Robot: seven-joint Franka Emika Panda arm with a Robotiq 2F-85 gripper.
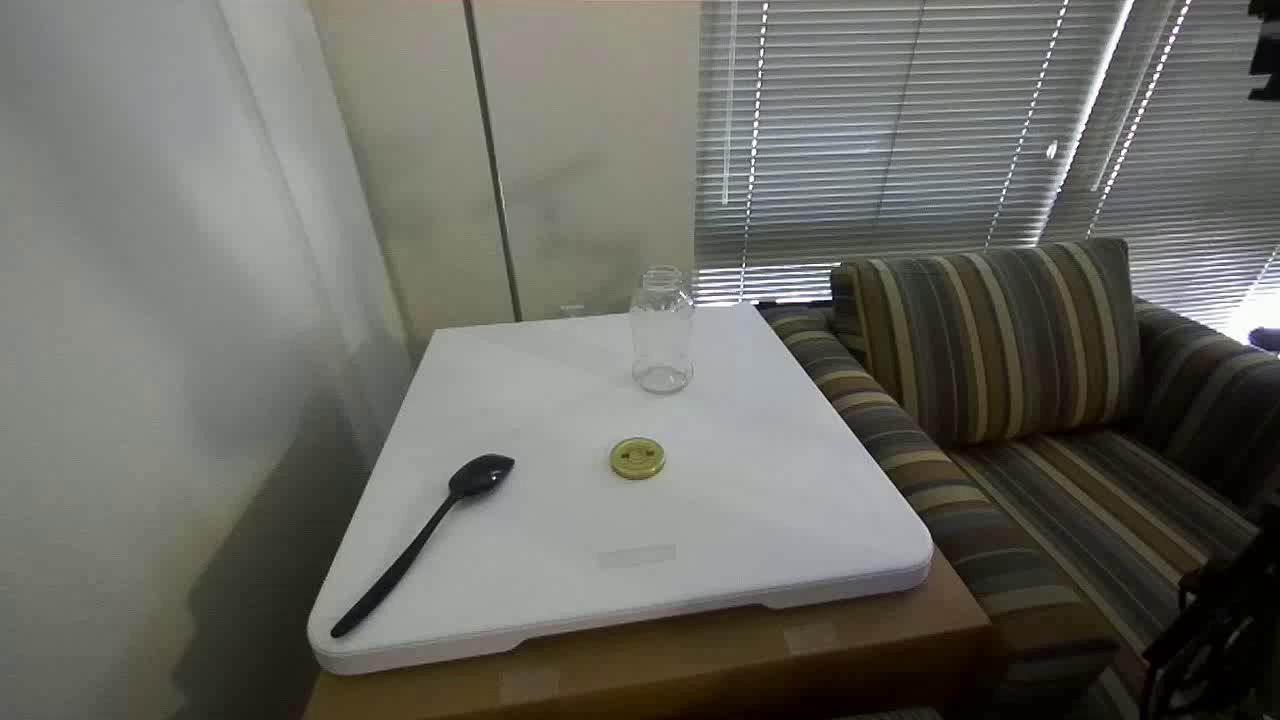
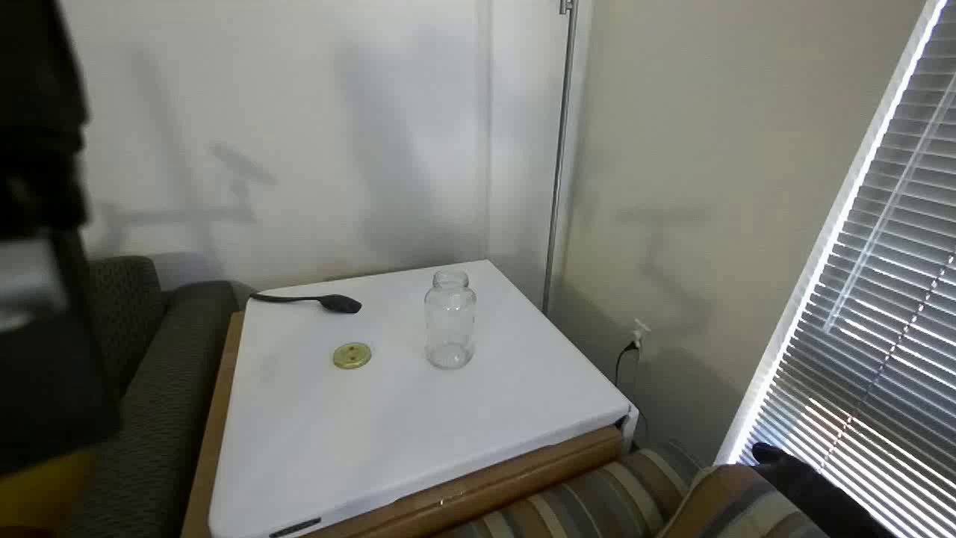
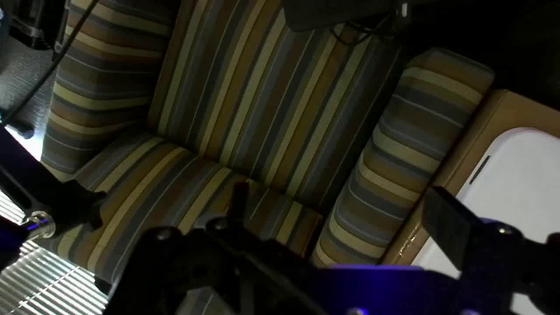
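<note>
A clear glass jar (image 1: 662, 336) with an open mouth stands upright toward the back of the white tabletop (image 1: 528, 396); exterior view 2 shows the same jar (image 2: 449, 327). In front of it lies a flat gold lid (image 1: 637, 457), also seen in exterior view 2 as a round lid (image 2: 352, 355). To the left rests a black spoon (image 1: 420, 546), its bowl toward the back. My gripper is open in the wrist view, its dark fingers wide apart over the striped armchair, with nothing between them. It is away from the jar, lid and spoon.
A striped armchair (image 1: 996, 360) adjoins the table's right side in exterior view 1. Walls stand along the table's left and back. Blinds (image 1: 888, 132) hang over the window. A dark, blurred arm part (image 2: 45, 269) fills the left edge of exterior view 2. Much of the tabletop is bare.
</note>
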